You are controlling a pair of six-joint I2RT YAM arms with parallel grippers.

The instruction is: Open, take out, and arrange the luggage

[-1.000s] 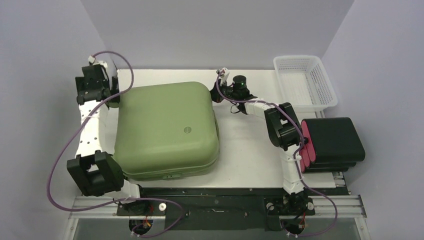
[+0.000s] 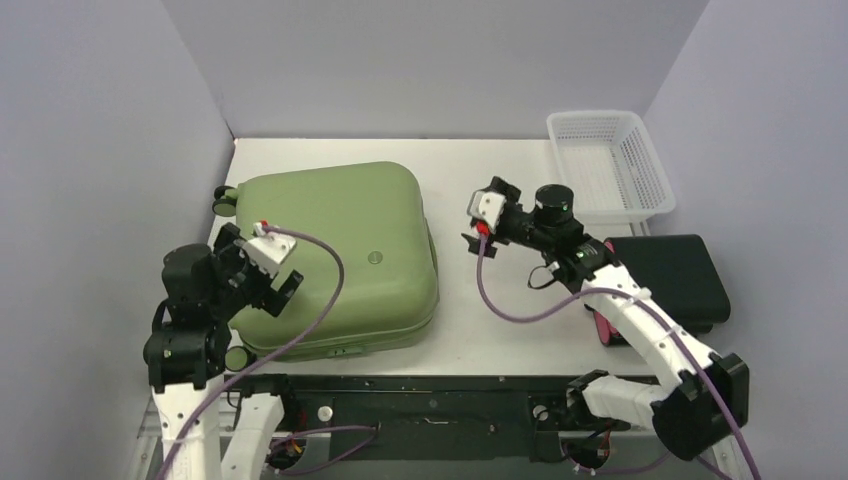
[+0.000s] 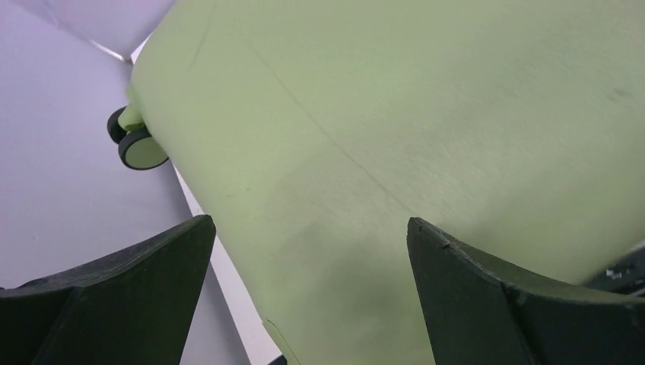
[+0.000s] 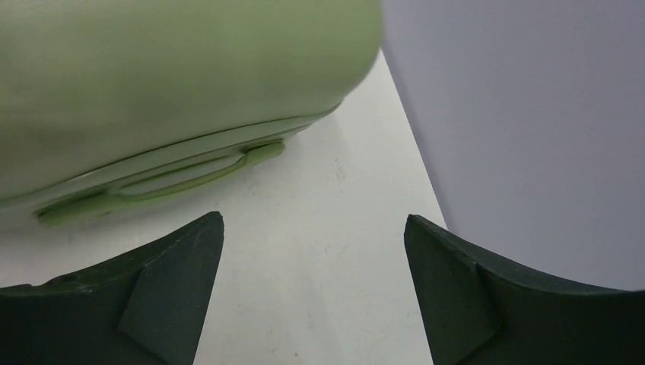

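Note:
A large green suitcase (image 2: 350, 290) lies flat on the left of the table, wheels (image 3: 143, 152) along its left side and a side handle (image 4: 190, 179) on its right side. My left gripper (image 2: 262, 268) hangs over the suitcase's left part, open with nothing between its fingers. My right gripper (image 2: 485, 216) is raised over bare table just right of the suitcase, its fingers apart and empty; in the right wrist view the handle lies beyond them.
A white plastic basket (image 2: 600, 165) sits at the back right. A black case with a pink edge (image 2: 670, 280) lies at the front right, partly behind the right arm. Bare table (image 2: 500, 335) shows in the middle; walls close the sides and back.
My left gripper has moved right from the suitcase's left edge to over its top. My right gripper has pulled away from the suitcase's back right corner and come toward the front. The suitcase has hardly moved.

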